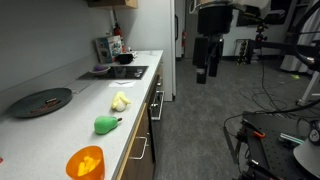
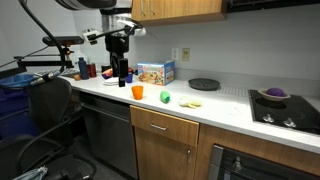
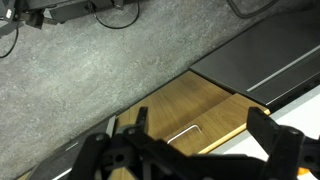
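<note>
My gripper is open and empty, its two dark fingers wide apart in the wrist view. It hangs over the floor in front of the counter, clear of everything on top, as the first exterior view shows. An orange bowl [image 1: 86, 164] with yellow pieces inside stands at the near end of the countertop. Behind it lies a green object [image 1: 106, 124], perhaps a toy vegetable. Farther along is a pale yellow item [image 1: 121, 102] whose kind I cannot tell.
A dark round pan [image 2: 204, 86] lies toward the wall. Beyond sits a black cooktop [image 2: 285, 108] with a purple object [image 2: 274, 92] on it. A colourful box [image 2: 156, 73] stands at the back. Wooden drawers [image 2: 166, 126] front the counter. The grey floor [image 1: 205, 120] is open.
</note>
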